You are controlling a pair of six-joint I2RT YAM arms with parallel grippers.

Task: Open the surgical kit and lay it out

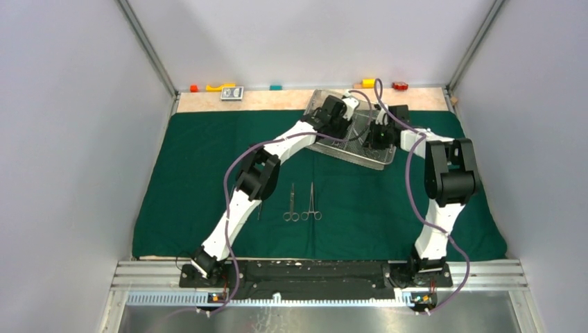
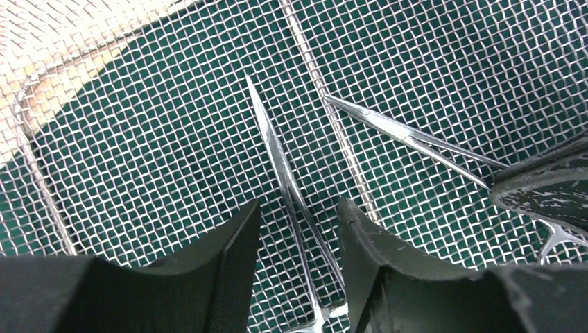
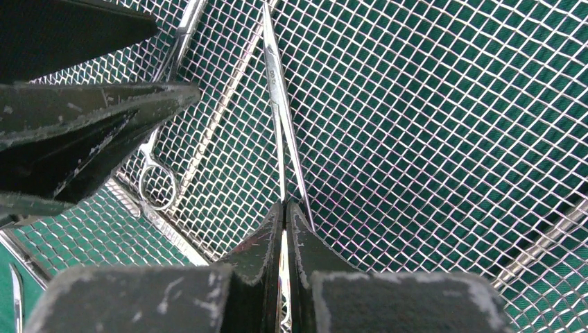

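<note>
A wire-mesh tray lies tilted at the back right of the green cloth. My left gripper is over it, its fingers parted on either side of one silver instrument; neither finger visibly grips it. Across a tray rib lies a second instrument, a slim clamp. My right gripper is shut at its shanks, with one thin shank running in between the fingertips. On the cloth in front lie scissors and a ring-handled clamp. Part of the left arm covers thin tools farther left.
Both grippers are close together inside the tray. A small silver box, a yellow item and a red item sit along the back strip. The cloth is otherwise clear at left and front right.
</note>
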